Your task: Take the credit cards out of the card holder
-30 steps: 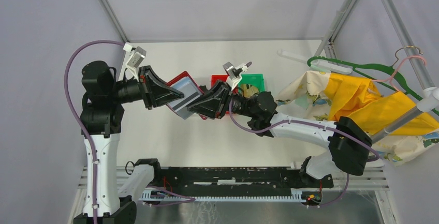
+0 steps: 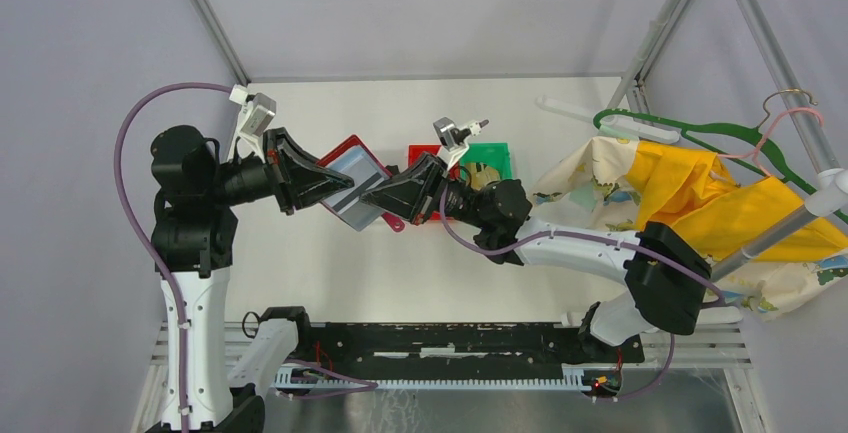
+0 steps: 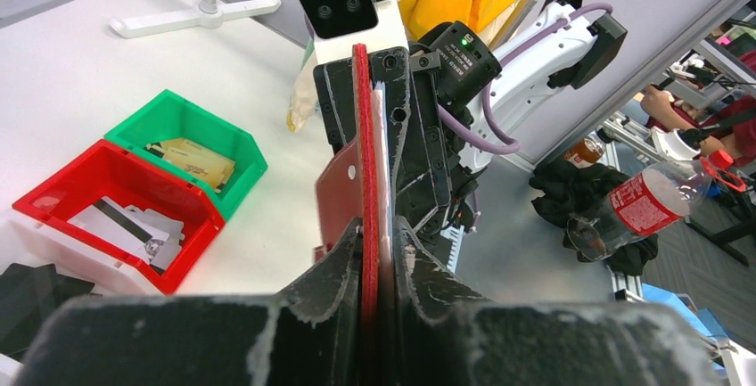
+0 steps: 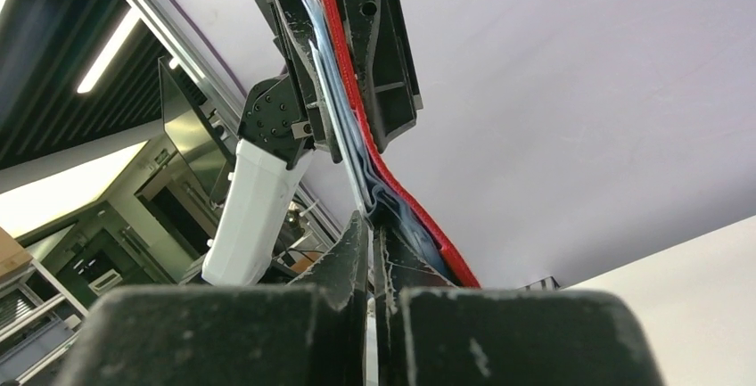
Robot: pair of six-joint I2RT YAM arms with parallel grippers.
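A red card holder (image 2: 352,183) with pale blue-grey sleeves is held in the air over the table, tilted. My left gripper (image 2: 318,185) is shut on it; in the left wrist view its red edge (image 3: 365,136) runs up from between the fingers. My right gripper (image 2: 383,195) is at the holder's right side. In the right wrist view its fingertips (image 4: 350,252) are shut at the edge of the layered sleeves (image 4: 343,110), with no card visible between them. Whether they pinch a sleeve is hidden.
A red bin (image 3: 53,203) and a green bin (image 3: 143,123) with cards inside stand on the white table (image 2: 300,273) behind the arms. Hangers (image 2: 740,133) and yellow cloth (image 2: 680,183) lie at the right.
Both arms have shifted very slightly; the left one a little to the left. The holder stays held in my left gripper.
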